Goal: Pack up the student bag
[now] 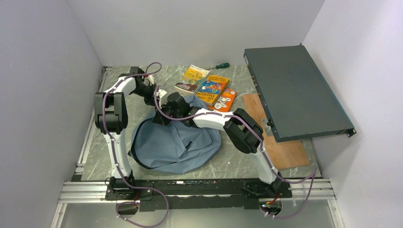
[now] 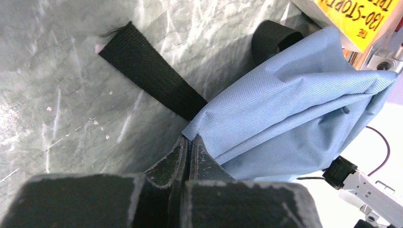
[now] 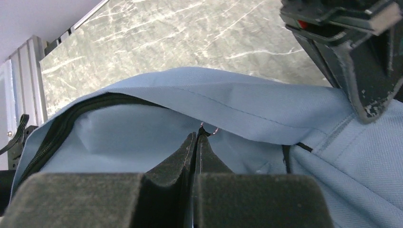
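Note:
The blue-grey fabric bag point(image 1: 176, 147) lies on the table, its black-edged opening toward the left. At its top edge, my left gripper is shut, pinching the tip of the blue fabric point(image 2: 280, 104), with a black strap point(image 2: 152, 71) lying behind it. My right gripper is shut at the small zipper pull point(image 3: 205, 130) under a fabric flap; how firmly it holds it is hard to tell. Both grippers sit close together in the top view, arms partly covering the bag.
Several books point(image 1: 211, 88) lie behind the bag, with a screwdriver point(image 1: 222, 66) beyond them. A dark metal panel point(image 1: 297, 90) over a wooden board point(image 1: 285, 154) fills the right side. Bare table shows left and front right.

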